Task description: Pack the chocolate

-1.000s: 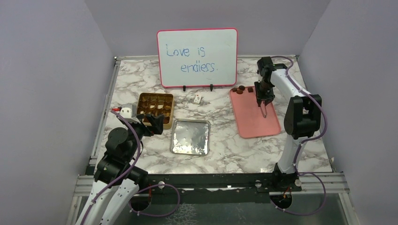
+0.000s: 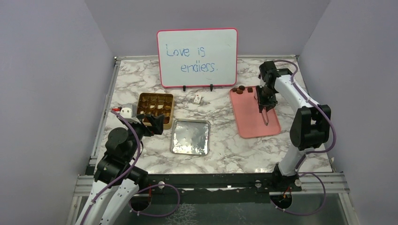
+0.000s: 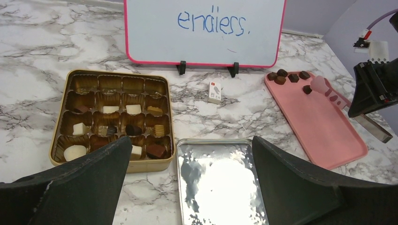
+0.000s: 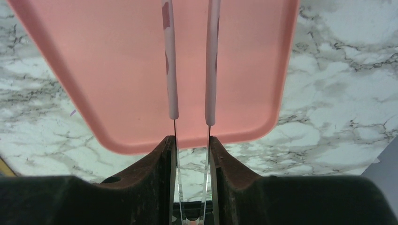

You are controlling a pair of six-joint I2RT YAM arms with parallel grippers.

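A gold chocolate box (image 2: 155,97) (image 3: 131,82) holds white and brown chocolates in several compartments, with some compartments empty. Several dark chocolates (image 2: 239,91) (image 3: 280,80) lie at the back of the pink tray (image 2: 248,126) (image 4: 94,75). My right gripper (image 2: 265,119), holding long pink-tipped tongs, is over that tray, the tongs' tips parted and nothing visible between them. At the front left, my left gripper (image 2: 155,124) stands open beside the box, nothing between its fingers.
A metal tray (image 2: 190,136) lies between box and pink tray. A small white packet (image 2: 198,99) is behind it. A whiteboard (image 2: 197,56) stands at the back. Bare marble shows at the front middle.
The right arm has shifted slightly toward the front right, its fingertips moving down the pink tray in the top view. The left arm has not moved.
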